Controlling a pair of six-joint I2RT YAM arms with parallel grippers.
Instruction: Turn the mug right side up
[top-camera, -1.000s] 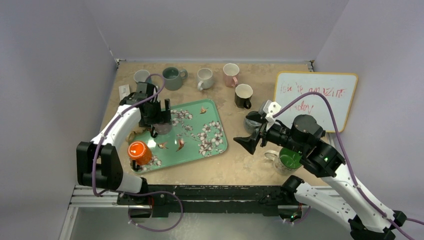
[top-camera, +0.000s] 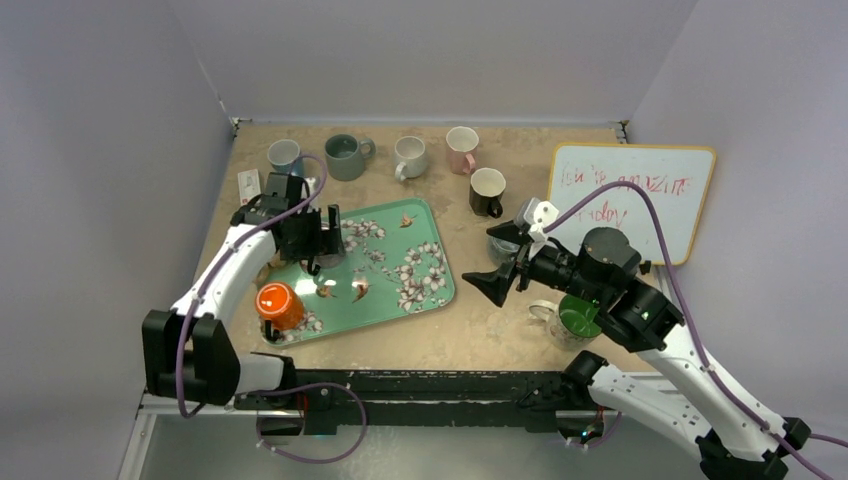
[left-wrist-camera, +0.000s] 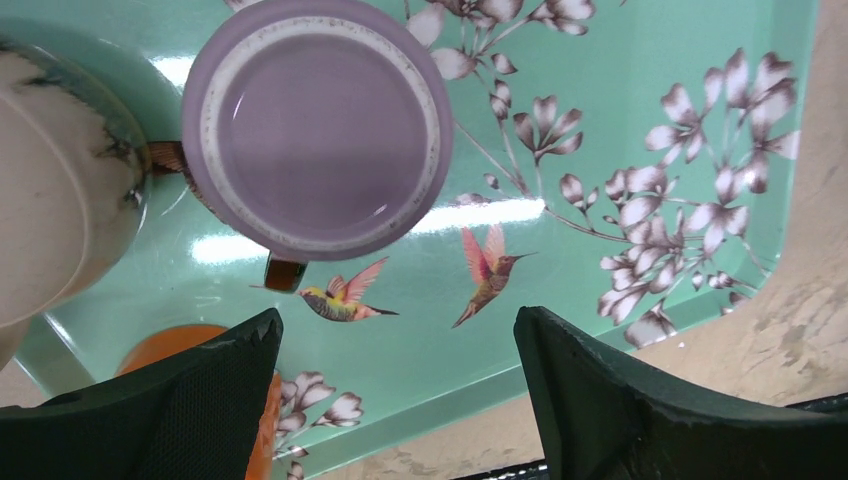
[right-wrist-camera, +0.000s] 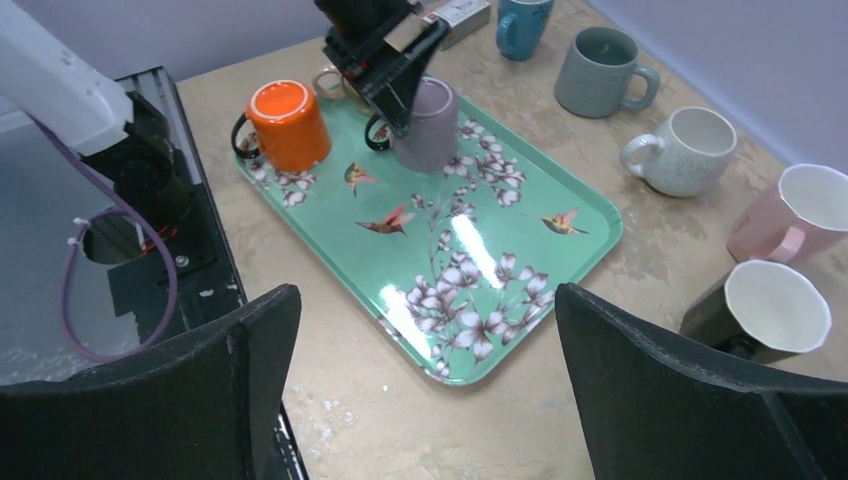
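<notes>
A purple mug (left-wrist-camera: 320, 130) stands upside down on the green tray (top-camera: 400, 315), its base up and its dark handle toward the near side. Close over it is my left gripper (top-camera: 325, 240); in the left wrist view its fingers (left-wrist-camera: 600, 410) are apart with nothing between them. An orange mug (top-camera: 280, 305) also rests base up at the tray's near left corner. Beside the purple one is a cream painted mug (left-wrist-camera: 50, 190), cut off by the frame edge. My right gripper (top-camera: 480, 255) stands open and empty, right of the tray.
Along the back stand several upright mugs, among them a grey-green mug (top-camera: 345, 157), a pink mug (top-camera: 461, 150) and a black mug (top-camera: 487, 190). A green-lined mug (top-camera: 580, 315) sits by the right arm. A whiteboard (top-camera: 625, 215) lies at right. The tray's right half is clear.
Over the last second my left arm has shifted slightly left and toward the near side, staying by the purple mug. The mugs have not visibly moved. My right arm is nearly still.
</notes>
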